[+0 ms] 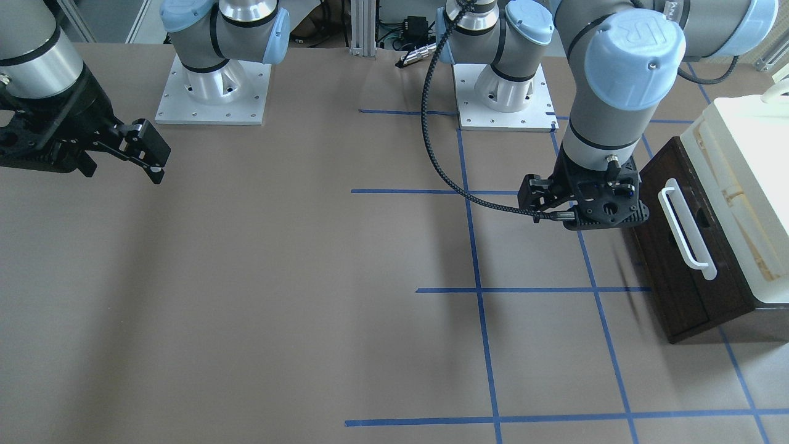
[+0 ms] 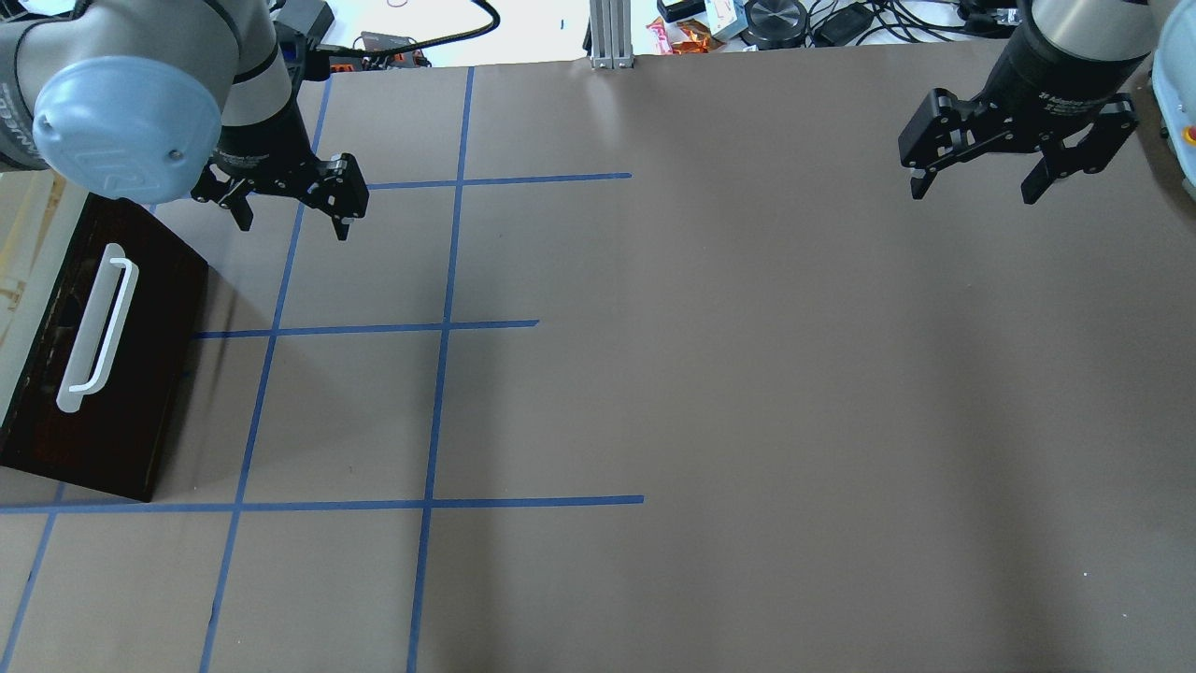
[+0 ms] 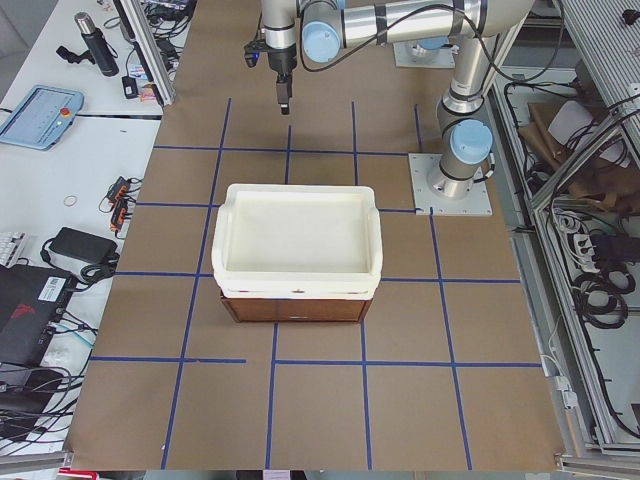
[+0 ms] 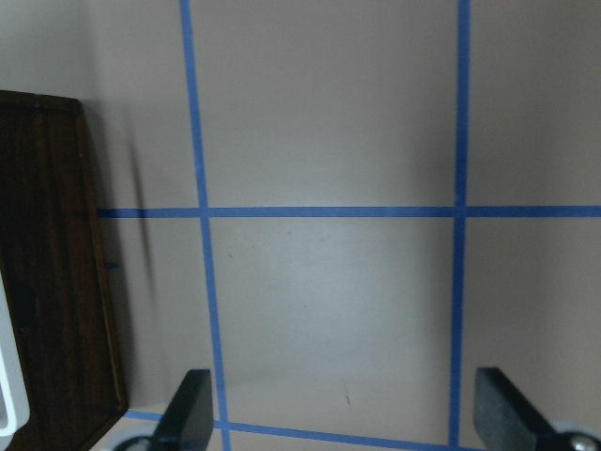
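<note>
A dark wooden box with a white upper part (image 1: 739,222) stands at the right of the front view, its white handle (image 1: 688,229) facing the open table; from the left camera it shows as a white tray-topped box (image 3: 296,240). My gripper (image 2: 290,230) hangs above the blue-taped table beside the box's handle side, fingers pointing down. In the left wrist view its two fingertips (image 4: 192,404) are wide apart with only bare table between them, and the box's dark face fills the left edge.
A second arm's black gripper (image 2: 1015,157) hangs on the other side of the table. The two arms' own bases stand along the back in the front view. The middle of the table (image 2: 762,370) is clear.
</note>
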